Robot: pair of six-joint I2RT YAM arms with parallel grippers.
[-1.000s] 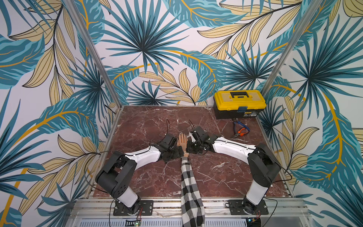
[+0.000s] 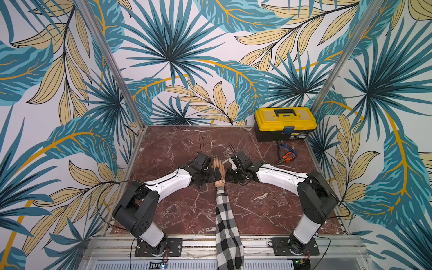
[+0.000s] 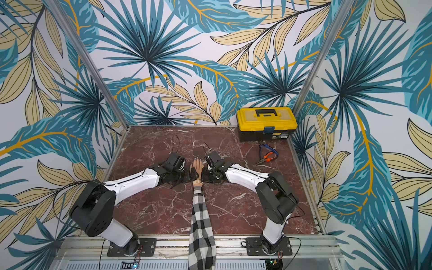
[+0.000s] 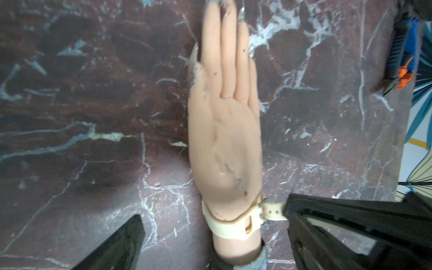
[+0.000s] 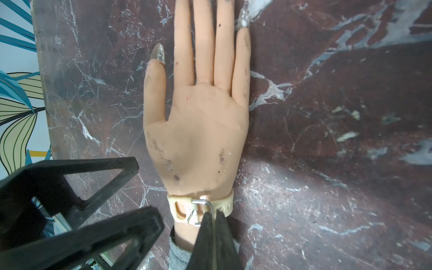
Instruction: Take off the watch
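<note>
A mannequin hand [image 4: 227, 135] lies palm up on the table, its wrist circled by a cream watch strap [image 4: 220, 222] with a metal buckle [image 5: 202, 211]. My left gripper is open, its fingers on either side of the wrist with nothing gripped. From the right, my right gripper is shut at the buckle. In the left wrist view the strap's free end [image 4: 274, 211] runs out of the buckle to the right gripper's fingertips, and a cream strip shows along them. The watch face is hidden beneath the wrist.
A checked sleeve [image 2: 228, 229] extends from the wrist to the table's front edge. Pliers [image 2: 286, 154] lie at the right, before a yellow and black toolbox [image 2: 285, 123]. The table's left side and back middle are clear.
My right gripper is further right than about a second ago. My left gripper has risen slightly toward the back.
</note>
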